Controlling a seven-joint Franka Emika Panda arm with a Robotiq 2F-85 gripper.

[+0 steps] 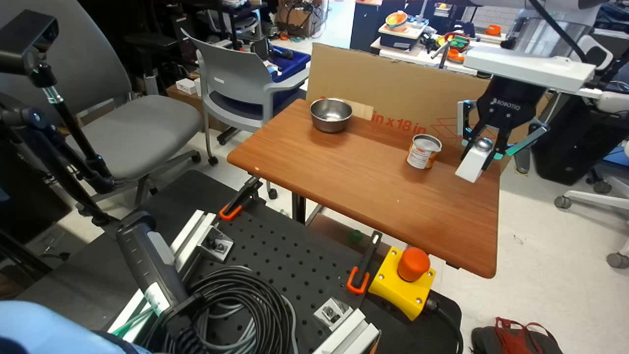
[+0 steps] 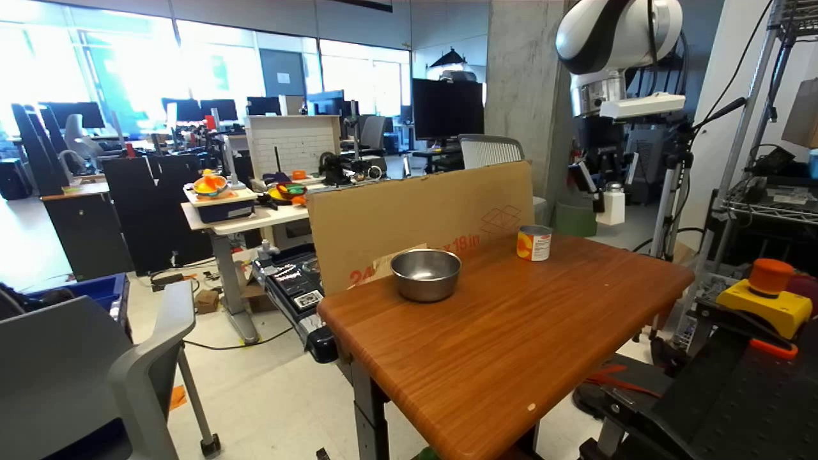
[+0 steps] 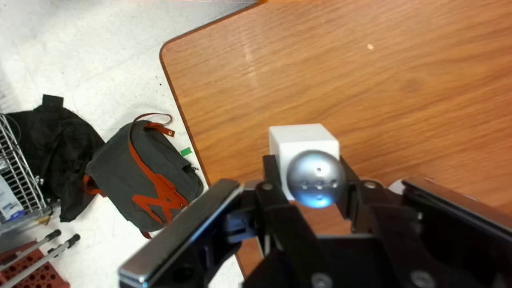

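A white shaker with a domed metal top point(image 3: 315, 178) is pinched between the fingers of my gripper point(image 1: 484, 154), which is shut on it. In exterior view 2 the white shaker point(image 2: 611, 207) hangs in the air, above table height and toward the table's far right end. Its metal cap faces up toward the wrist camera. A steel bowl point(image 1: 331, 115) stands upright on the brown table point(image 1: 365, 183) at the back left; its inside looks empty in exterior view 2. Between bowl and gripper stands a can point(image 1: 423, 151) with a white and orange label.
A cardboard sheet point(image 2: 429, 211) stands along the table's back edge. The table's middle and front are mostly clear. A grey bag with red straps point(image 3: 149, 173) lies on the floor beyond the table's end. A yellow box with a red button point(image 1: 402, 282) sits near the front.
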